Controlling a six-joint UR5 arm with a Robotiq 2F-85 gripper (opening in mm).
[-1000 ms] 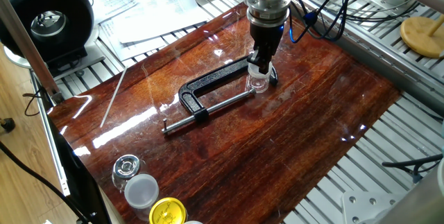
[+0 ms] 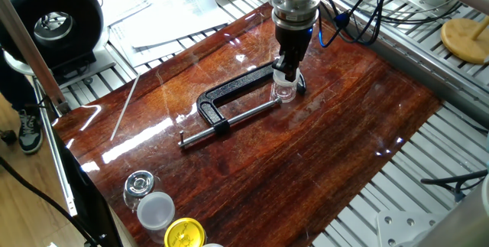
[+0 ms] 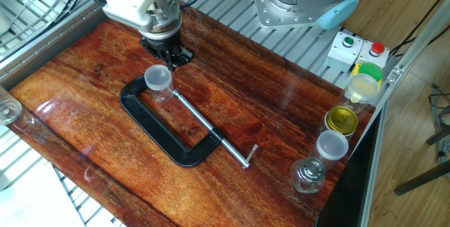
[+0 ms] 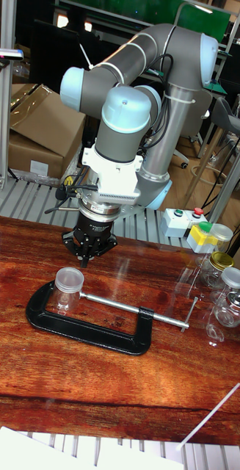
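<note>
A clear jar with a frosted lid (image 3: 159, 77) stands upright between the screw tip and the fixed end of a black C-clamp (image 3: 154, 132) lying flat on the wooden board. The clamp's silver screw (image 4: 117, 303) reaches the jar's side. My gripper (image 3: 169, 67) points down just behind the jar, as exterior view 3 shows, with its fingertips near lid height and apart from the jar. Its fingers (image 4: 85, 258) come together at the tips, shut, with nothing seen between them. From exterior view 1 the gripper (image 2: 289, 76) covers part of the lid.
Several jars line the board's side edge: a silver-capped one (image 3: 309, 171), a frosted-lid one (image 3: 332, 145), a gold-lidded one (image 3: 342, 119) and another pale-lidded one (image 3: 362, 88). Control buttons (image 3: 349, 50) stand beyond. A thin white stick (image 2: 124, 108) lies apart. The board's centre is mostly taken up by the clamp and jar.
The arm, clamp and jars have not moved. A person's leg and shoe now show at the left edge of exterior view 1.
</note>
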